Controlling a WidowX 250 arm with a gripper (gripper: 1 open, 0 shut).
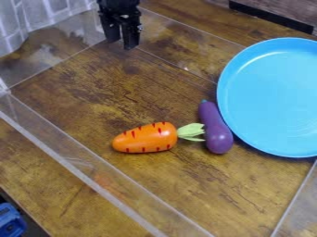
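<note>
My black gripper (121, 30) hangs at the top of the view, near the back left, with its two fingers apart and nothing visible between them. Well below it lies an orange toy carrot (145, 139) with dark stripes and pale green leaves. A purple toy eggplant (214, 127) rests to the right of the carrot, near the leaves and beside the left rim of a large blue plate (277, 97).
Clear plastic walls (87, 176) run along the left and front of the wooden surface (99, 93). A blue object (7, 222) sits outside at the bottom left. The middle between gripper and carrot is bare.
</note>
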